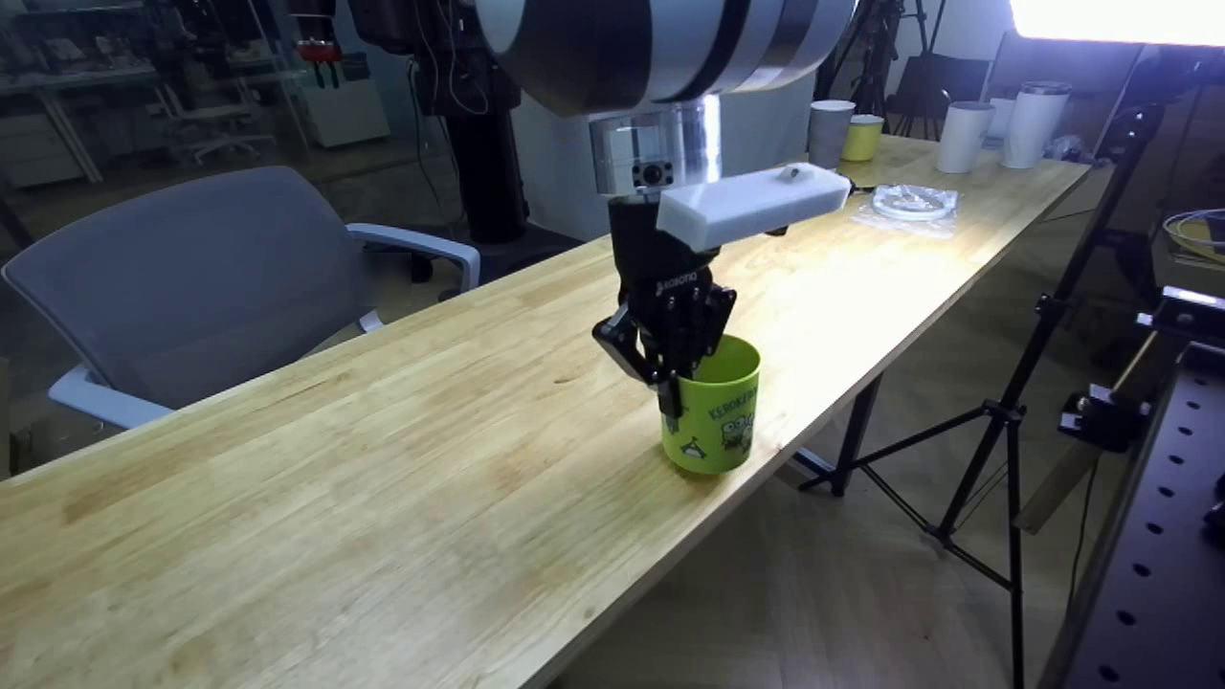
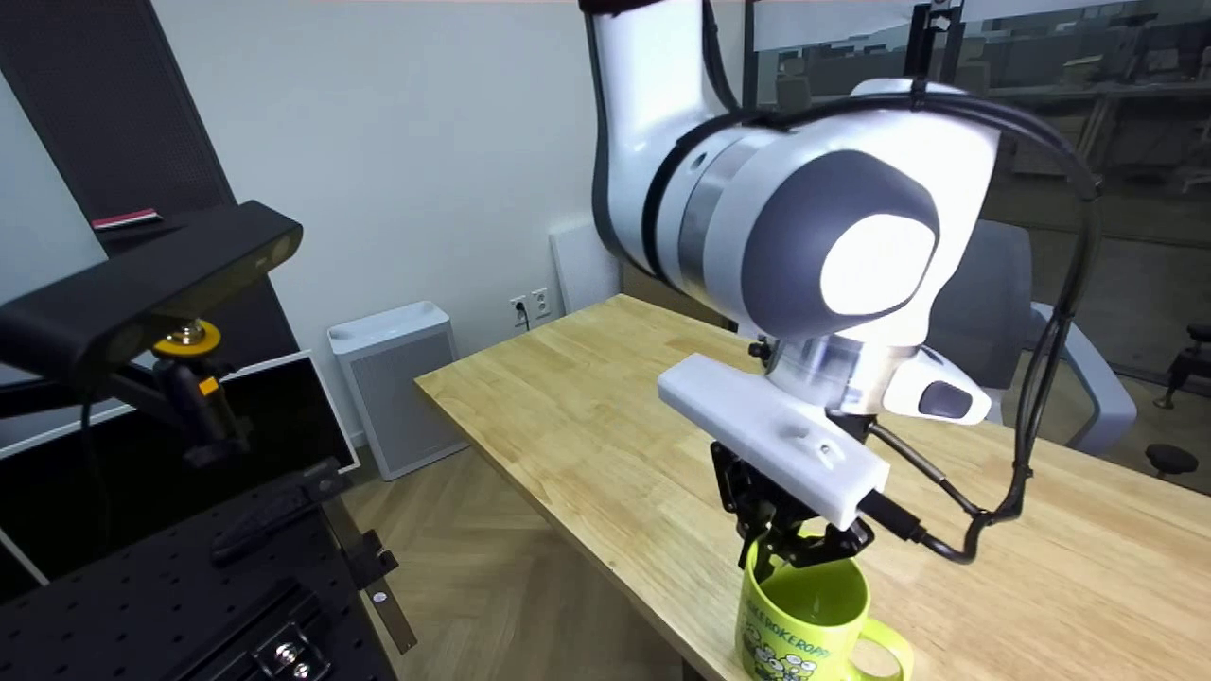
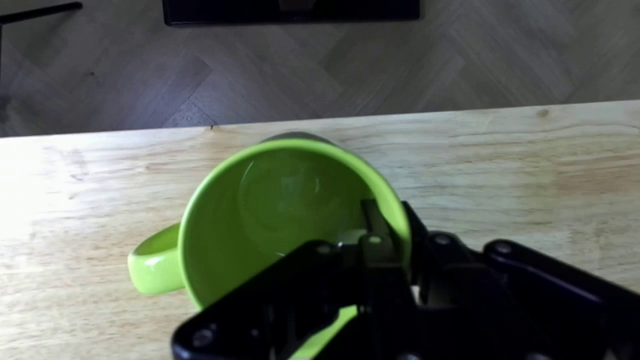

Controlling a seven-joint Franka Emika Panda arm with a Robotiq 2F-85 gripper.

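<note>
The lime-green mug (image 1: 725, 419) with cartoon print stands roughly upright near the table's edge. I cannot tell whether its base touches the wood. My gripper (image 1: 675, 396) is shut on the mug's wall: in the wrist view, one finger (image 3: 373, 217) is inside the mug (image 3: 270, 210) and the other (image 3: 415, 223) is outside, with the rim between them. The handle (image 3: 157, 264) points left there, away from the fingers. In exterior view 2 the gripper (image 2: 783, 550) meets the mug (image 2: 783, 624) on the side opposite the handle; its base is cut off.
The wooden table (image 1: 345, 494) is broadly clear around the mug, with its edge close by and open floor beyond. Cups (image 1: 965, 136) and a bagged white coil (image 1: 914, 202) occupy the far end. A chair (image 1: 207, 276) stands along the other side, and a black tripod (image 1: 1011, 413) off the edge.
</note>
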